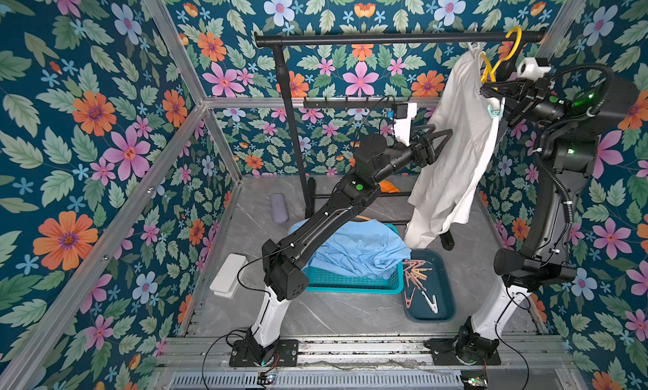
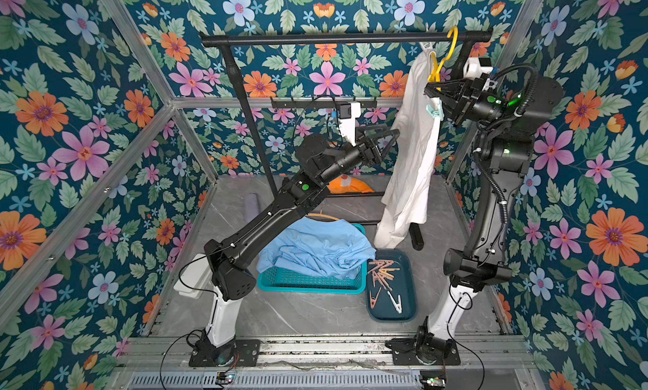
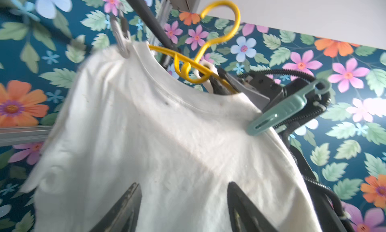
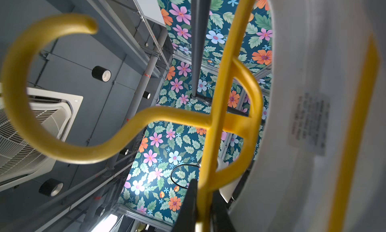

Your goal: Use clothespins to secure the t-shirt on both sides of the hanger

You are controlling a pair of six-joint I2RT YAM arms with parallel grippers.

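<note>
A white T-shirt [image 1: 442, 160] hangs on a yellow hanger [image 3: 215, 41] below the rail. A grey clothespin [image 3: 122, 39] is on one shoulder and a mint clothespin [image 3: 277, 111] on the other. My right gripper [image 1: 492, 87] is shut on the hanger beside the neckline. My left gripper [image 1: 437, 145] stands open in front of the shirt's front, nothing between its fingers. A dark tray of loose clothespins [image 1: 438, 288] lies on the floor.
The black rail [image 1: 378, 37] spans the back. A teal basket [image 1: 344, 285] holds blue cloth. A white box [image 1: 228, 275] and a grey roll [image 1: 278, 207] lie at the left, with bare floor around them.
</note>
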